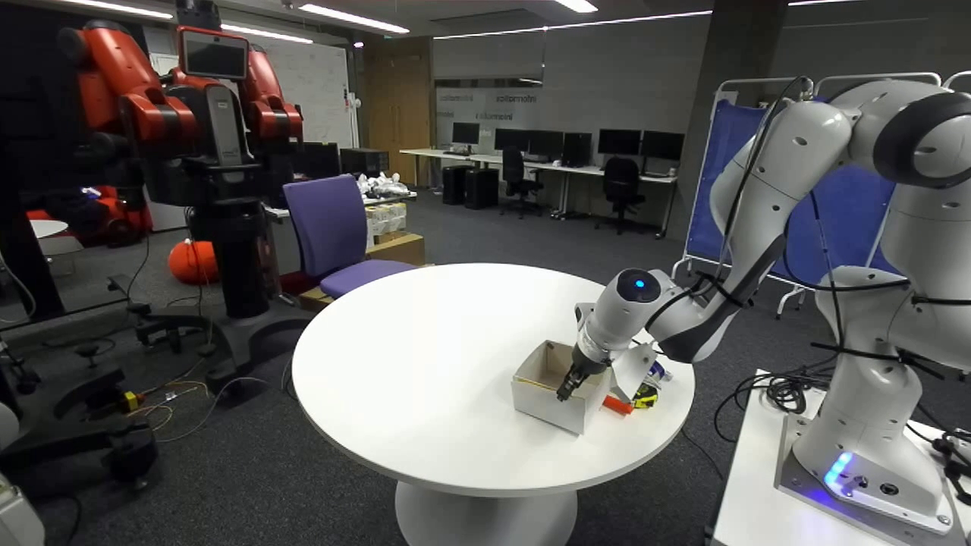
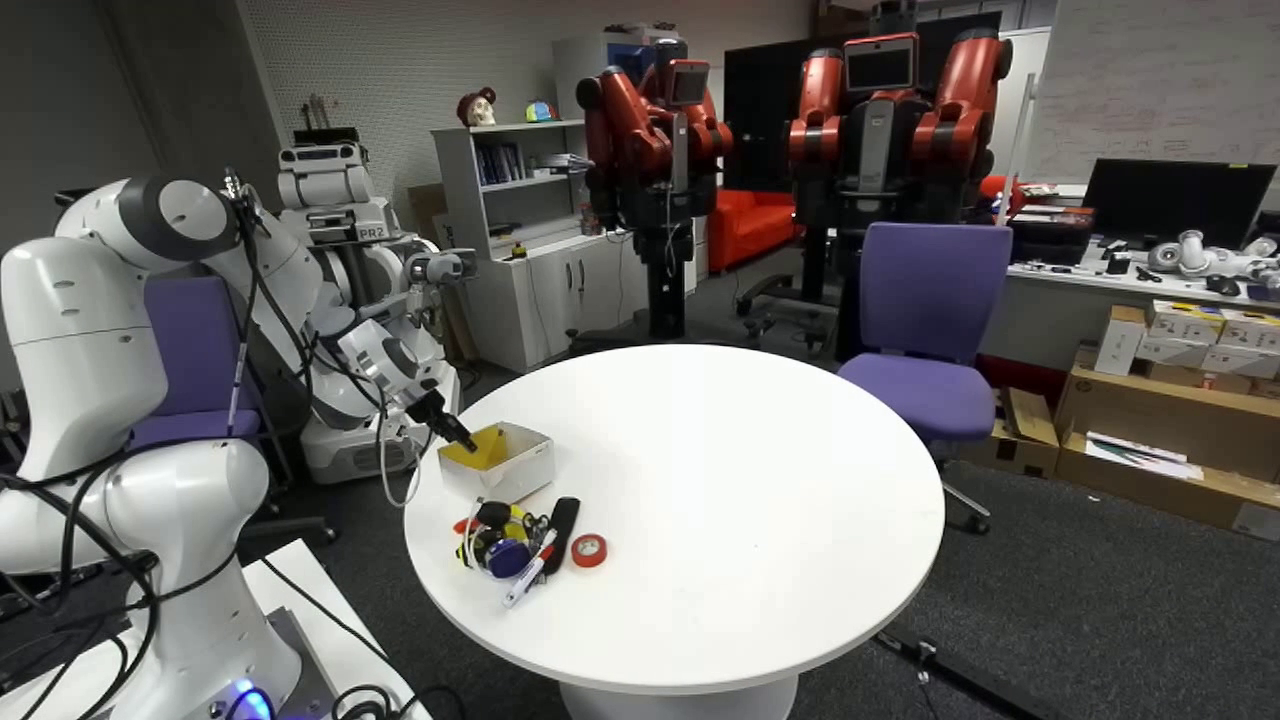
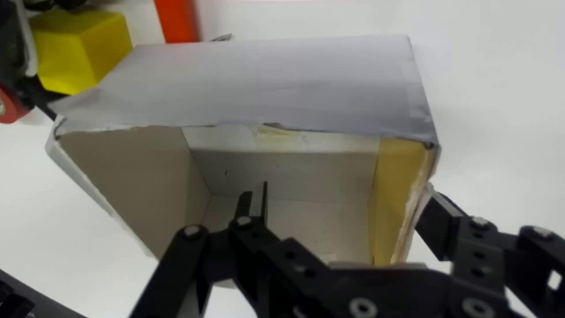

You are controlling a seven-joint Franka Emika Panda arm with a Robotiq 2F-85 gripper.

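Note:
The small open-topped white cardboard box [image 1: 548,403] sits level near the right side of the round table. Yellow colours one inner wall of the box [image 2: 528,470]. My gripper [image 1: 569,387] is at the box's rim, pointing down. In the wrist view the fingers stand apart: one finger is over the box's hollow and the other lies outside the yellow-lined wall, so the gripper straddles that wall. The box [image 3: 275,79] looks empty where its inside shows; part of its floor is hidden by the gripper.
Close beside the box lies a cluttered pile [image 2: 506,546] with a black handled item [image 2: 560,536], a marker [image 2: 523,583] and a red tape roll [image 2: 589,551]. A yellow block [image 3: 79,50] and a red object [image 3: 177,21] show there too. Most of the white table [image 2: 732,516] is bare.

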